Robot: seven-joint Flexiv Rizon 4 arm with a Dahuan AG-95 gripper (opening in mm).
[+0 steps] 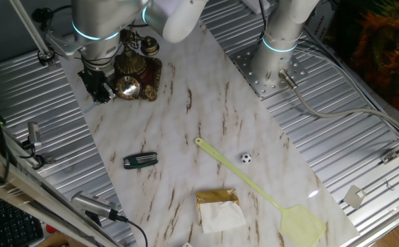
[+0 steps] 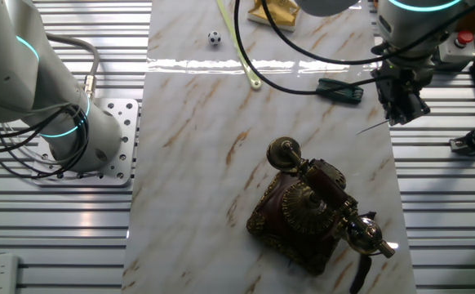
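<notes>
My gripper (image 1: 103,95) is a dark shape at the table's left edge, close beside the antique-style telephone (image 1: 139,68) in exterior view 1. In exterior view 2, the gripper (image 2: 406,113) appears at the right edge of the table, apart from the telephone (image 2: 307,208), whose handset lies across its top. A thin dark line (image 2: 373,127) runs out from near the fingertips; whether it is a held rod is unclear. The fingers are too small and dark to show whether they are open or shut. A dark green folding tool (image 1: 140,160) lies on the marble-patterned table (image 1: 179,130).
A pale yellow fly swatter (image 1: 302,225), a small black-and-white ball (image 1: 246,158) and a gold-and-white packet (image 1: 220,211) lie towards the other end. Black cables (image 2: 303,57) hang across exterior view 2. Bare tabletop separates the telephone from the green tool.
</notes>
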